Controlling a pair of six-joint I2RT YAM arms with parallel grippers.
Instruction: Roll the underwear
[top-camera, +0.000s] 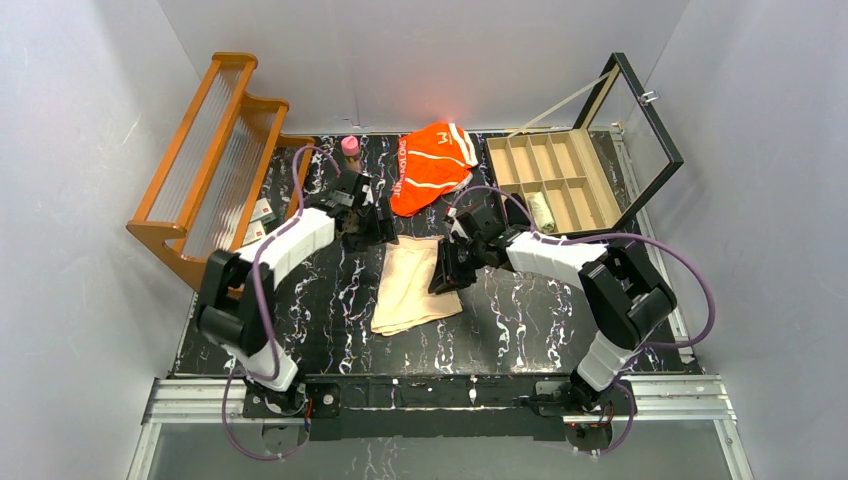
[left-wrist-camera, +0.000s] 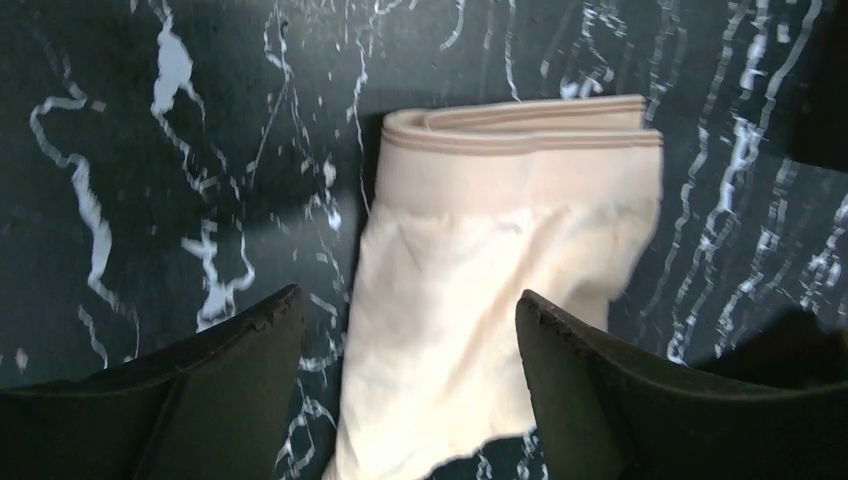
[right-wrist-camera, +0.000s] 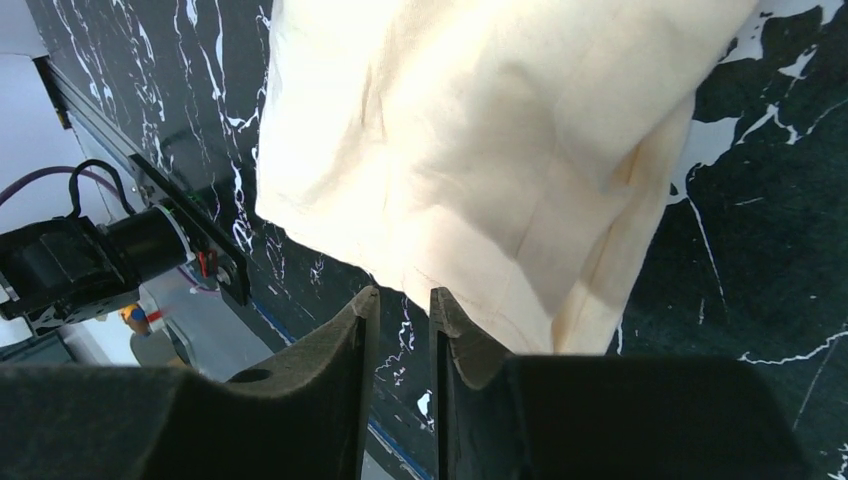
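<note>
The underwear is a folded peach cloth (top-camera: 408, 288) lying flat mid-table, its banded edge at the far end. In the left wrist view that waistband (left-wrist-camera: 520, 170) shows folded in layers. My left gripper (top-camera: 388, 228) is at the cloth's far left corner, its fingers wide apart above the fabric with nothing gripped. My right gripper (top-camera: 441, 287) is over the cloth's right side. In the right wrist view its fingertips have a narrow gap, close to the cloth's edge (right-wrist-camera: 480, 270), and no fabric shows between them.
An orange bag (top-camera: 432, 165) lies behind the cloth, near a pink-capped bottle (top-camera: 350, 147). At the back right is an open divided box (top-camera: 548, 165); a wooden rack (top-camera: 215, 160) stands at left. Bare table (top-camera: 520, 335) lies to the front right.
</note>
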